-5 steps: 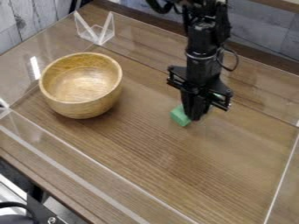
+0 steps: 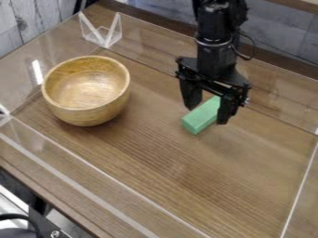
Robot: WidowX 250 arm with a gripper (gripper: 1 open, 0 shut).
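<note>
My gripper hangs over the middle of the wooden table, open, its black fingers spread above and beside a flat green block. The block lies on the table just below and in front of the fingers, its upper right end partly hidden by them. I see nothing held between the fingers.
A tan round bowl sits on the left side of the table. A small clear plastic V-shaped object is at the back left. The front and right of the table are clear.
My gripper has risen up and back from the green block, uncovering much more of it where it lies on the table.
</note>
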